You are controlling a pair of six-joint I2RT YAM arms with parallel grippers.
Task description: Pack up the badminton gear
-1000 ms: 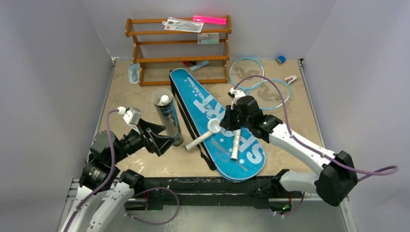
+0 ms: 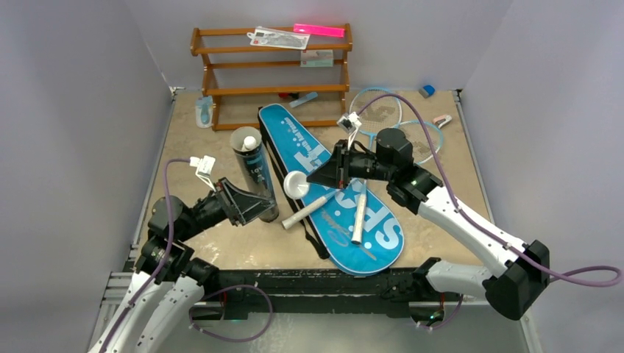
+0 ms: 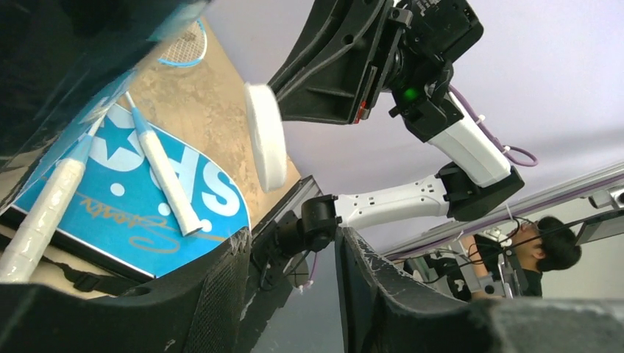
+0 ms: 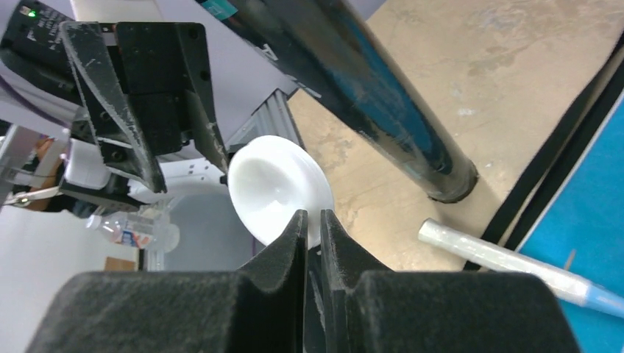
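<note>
A white round lid [image 2: 297, 185] is pinched at its edge by my right gripper [image 2: 312, 180], shut above the bag; its hollow side faces the camera in the right wrist view. The dark shuttlecock tube [image 2: 254, 173] stands upright on the table, open at the top, something white visible inside. Beside its lower half is my left gripper [image 2: 255, 213], whose fingers [image 3: 222, 283] stand apart with only background showing between them. Across the table lies the blue racket bag [image 2: 294, 140]. Two rackets, with blue heads [image 2: 375, 110], have their white handles over the bag.
A wooden rack [image 2: 272, 91] at the back bears packets and a pink box [image 2: 318, 30]. A blue block [image 2: 427, 91] and a small white-orange item [image 2: 442, 120] sit back right. Table left of the tube is bare.
My right gripper has carried the lid leftward from above the racket handle toward the tube. The left gripper has shifted slightly beside the tube.
</note>
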